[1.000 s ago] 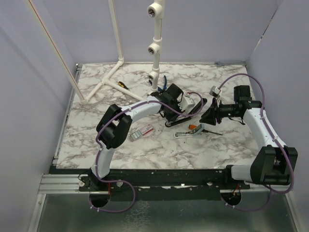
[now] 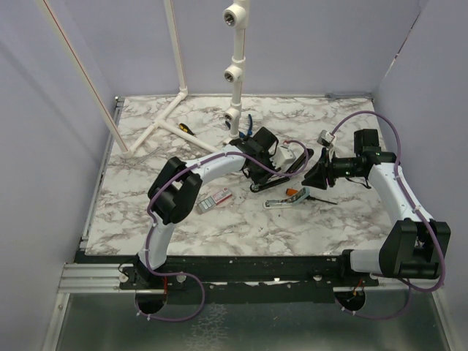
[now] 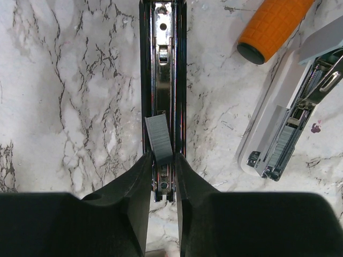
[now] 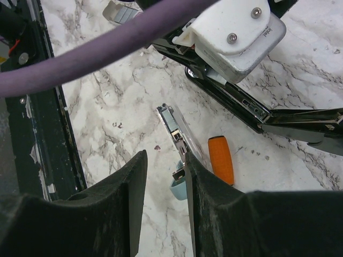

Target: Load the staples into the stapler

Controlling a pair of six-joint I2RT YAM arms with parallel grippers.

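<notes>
A long black stapler (image 3: 179,96) lies with its metal channel bare in the left wrist view. On that channel rests a short grey strip of staples (image 3: 158,136), skewed to the channel's line. My left gripper is around the strip's near end, its fingers parted with narrow gaps beside the strip. To the right of it lies a smaller white stapler (image 3: 268,115), opened up, with staples in its channel. Over the table at the right, my right gripper hangs with its fingers apart and nothing between them.
Close by the white stapler is an orange handle (image 4: 221,159). A staple box (image 2: 214,199) lies left of the staplers. White pipes (image 2: 172,121) cross the back of the table and rise over it. The front left of the marble table is clear.
</notes>
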